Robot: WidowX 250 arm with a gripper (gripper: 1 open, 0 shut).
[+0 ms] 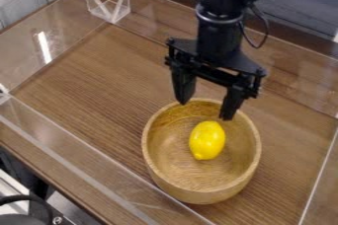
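My gripper (pixel 204 89) is a dark body hanging from the top centre, its two fingers spread wide apart and open, nothing seen between them. It is just above the back rim of a round tan bowl (pixel 165 165). A yellow oval object (pixel 207 140) lies in the bowl, a little below the gap between the fingers in the image.
A small clear wire-like object (pixel 109 7) is at the back left. The wooden surface (pixel 73 91) is otherwise clear on the left and right, with pale raised edges around it.
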